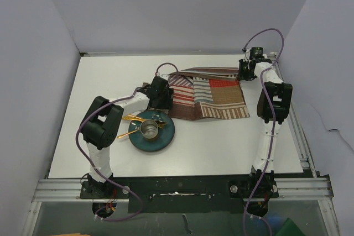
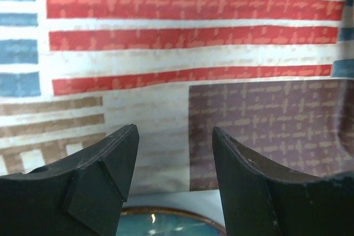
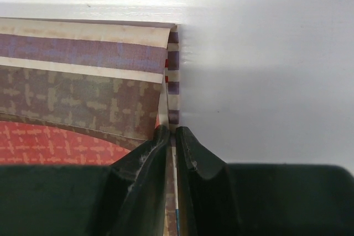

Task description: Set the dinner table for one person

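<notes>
A striped, patterned cloth [image 1: 221,96] lies on the white table, its far edge folded over. Over its left part hangs my left gripper, open, with flat cloth and the teal plate's rim below the gap. My right gripper is at the cloth's far right corner, its fingertips close together around the cloth's edge. Whether they pinch it cannot be told. In the right wrist view the folded strip [image 3: 77,53] lies just left of the fingers. A teal plate [image 1: 152,145] stands near the left arm, bearing a metal cup [image 1: 149,130] and golden cutlery [image 1: 130,133].
The plate's rim [image 2: 166,211] comes close to the cloth's near left side. Bare table [image 1: 215,147] lies in front of the cloth and at the far left. Walls stand behind and on both sides.
</notes>
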